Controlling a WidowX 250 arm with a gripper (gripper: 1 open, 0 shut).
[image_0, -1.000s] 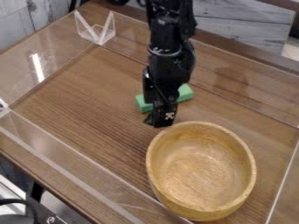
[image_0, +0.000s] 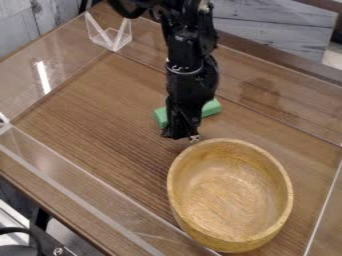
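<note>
My black gripper (image_0: 183, 130) reaches down from the top center, its fingertips low over the wooden table just above the beige bowl. A green block (image_0: 210, 108) lies behind the gripper, partly hidden by it. The fingers look close together; whether anything is between them is hard to see.
A wide beige bowl (image_0: 229, 195) fills the lower right. A clear plastic object (image_0: 110, 30) stands at the top left. The left part of the wooden table (image_0: 80, 120) is clear. A pale marbled board lies along the back right.
The gripper has shifted and tilted. The green block and bowl look unmoved.
</note>
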